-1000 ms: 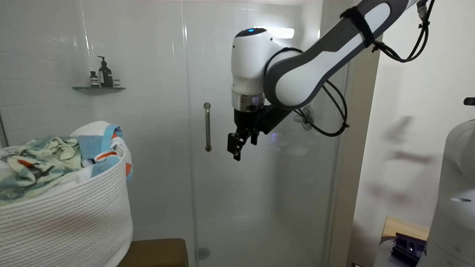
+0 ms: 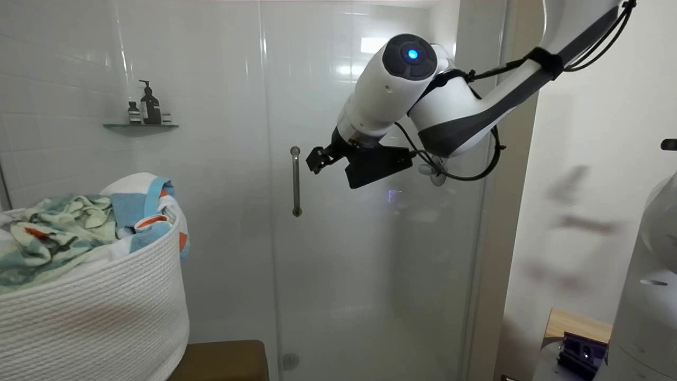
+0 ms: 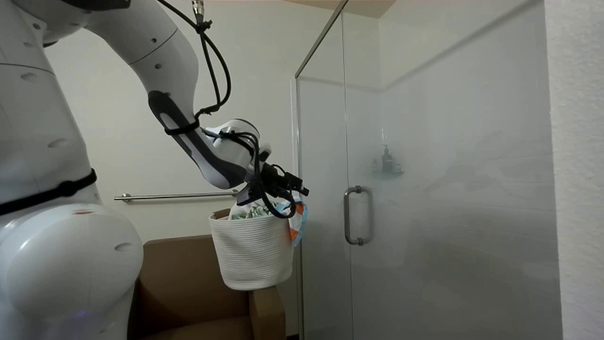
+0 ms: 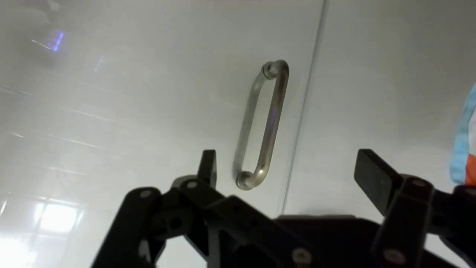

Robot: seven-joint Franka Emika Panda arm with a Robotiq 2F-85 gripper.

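A metal bar handle (image 4: pixel 272 125) is fixed upright on the glass shower door (image 4: pixel 156 107), near the door's edge seam. In the wrist view it stands beyond my gripper, above the gap between the fingers, and nothing lies between them. My gripper is open, its two dark fingers (image 4: pixel 386 183) wide apart. From exterior view 1, the gripper (image 2: pixel 315 160) appears just right of the handle (image 2: pixel 296 181). Exterior view 2 has it (image 3: pixel 304 190) to the left of the handle (image 3: pixel 348 215), apart from it. The door is shut.
A white woven basket (image 2: pixel 108 305) full of towels (image 2: pixel 70 222) stands on the brown armchair (image 3: pixel 195 283), close to the arm. Bottles (image 2: pixel 150 105) sit on a corner shelf behind the glass. A towel bar (image 3: pixel 175 196) runs along the wall.
My wrist has tilted, turning the gripper from pointing downward to pointing left toward the handle. It has also risen to about the handle's upper height in exterior view 1.
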